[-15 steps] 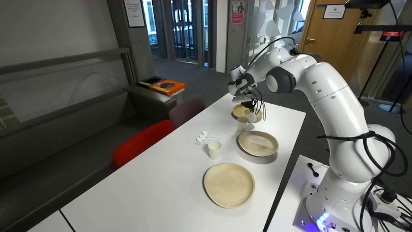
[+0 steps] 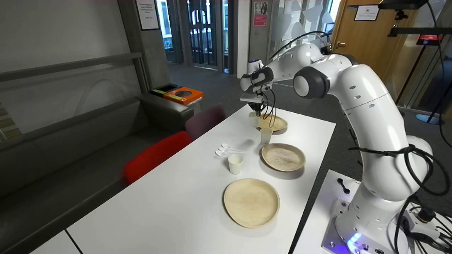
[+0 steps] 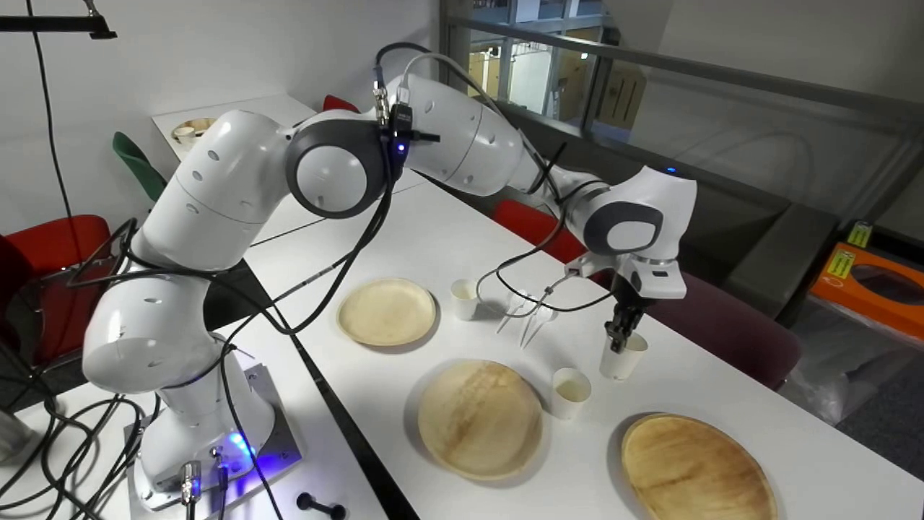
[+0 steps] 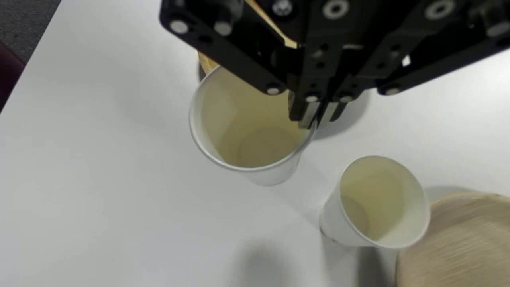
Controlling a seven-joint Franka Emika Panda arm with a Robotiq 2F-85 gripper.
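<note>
A white paper cup (image 4: 258,124) has its rim pinched at one side between the fingertips of my gripper, which is shut on it. The cup is upright or slightly tilted, and its inside looks empty. In exterior view 2 the held cup (image 3: 625,359) is below the gripper (image 3: 616,336), left of the far plate (image 3: 702,468). Whether its base touches the table is hard to tell. A second cup (image 4: 377,201) stands close by, beside the middle plate (image 3: 481,420). Further back toward the arm's base is a third cup (image 3: 464,299).
White plastic spoons (image 2: 226,150) lie near the third cup. A pale plate (image 2: 251,203) occupies the near end in exterior view 1. Chairs, one red (image 2: 157,154), line the far long edge. The table's left portion (image 2: 156,211) is bare.
My gripper and the cup in it have moved left in exterior view 1, from in front of the far plate to its left side. The other cups and plates look unmoved.
</note>
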